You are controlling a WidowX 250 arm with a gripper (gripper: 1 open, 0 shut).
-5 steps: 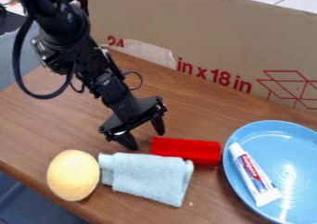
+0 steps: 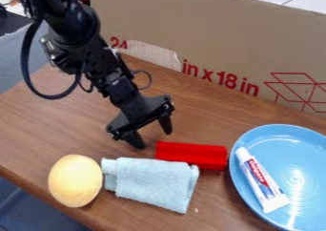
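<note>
My black gripper (image 2: 151, 135) is low over the wooden table, just behind a red block and a folded pale blue cloth (image 2: 149, 182). Its two fingers are spread apart, with nothing visible between them. A yellow round object (image 2: 75, 180) lies left of the cloth. At the right, a white toothpaste tube (image 2: 261, 180) rests on a blue plate (image 2: 295, 161).
A large cardboard box (image 2: 216, 39) stands along the back of the table. The wooden surface (image 2: 51, 120) is clear to the left of my gripper. The table's edge is at the lower left.
My gripper has risen very slightly over the last second. The objects on the table have not moved.
</note>
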